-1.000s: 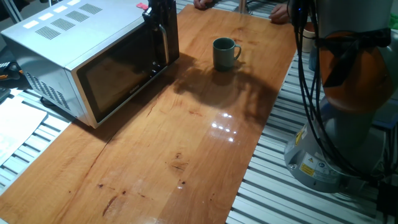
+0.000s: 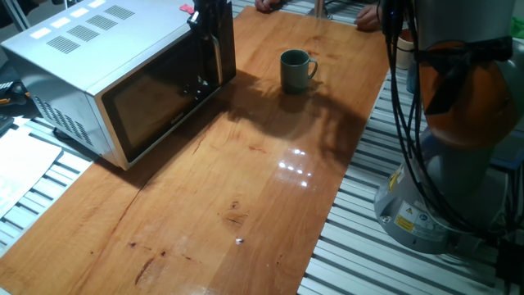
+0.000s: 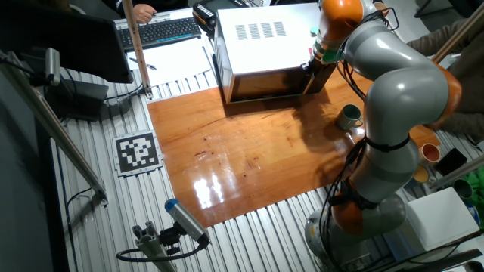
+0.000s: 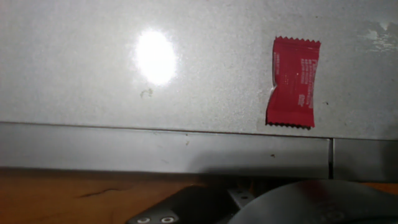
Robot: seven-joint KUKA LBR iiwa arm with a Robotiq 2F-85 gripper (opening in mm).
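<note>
A silver microwave (image 2: 115, 45) with a dark glass door stands at the left of the wooden table, its door looking shut. My gripper (image 3: 308, 68) is down by the right end of the microwave's front, close to the upright door handle (image 2: 217, 59). Whether it touches the handle cannot be made out. Only a dark part of the gripper shows along the bottom of the wrist view, and its fingertips are hidden there. A green mug (image 2: 295, 72) stands upright on the table, apart from the gripper. On the microwave's top lies a red wrapped packet (image 4: 293, 83).
The wooden table (image 2: 221, 188) is bare in front of the microwave. Someone's hands (image 2: 368, 18) rest at its far edge. More cups, including an orange one (image 3: 429, 153), stand beyond the table's right side near the arm. A marker board (image 3: 138, 153) lies off the left edge.
</note>
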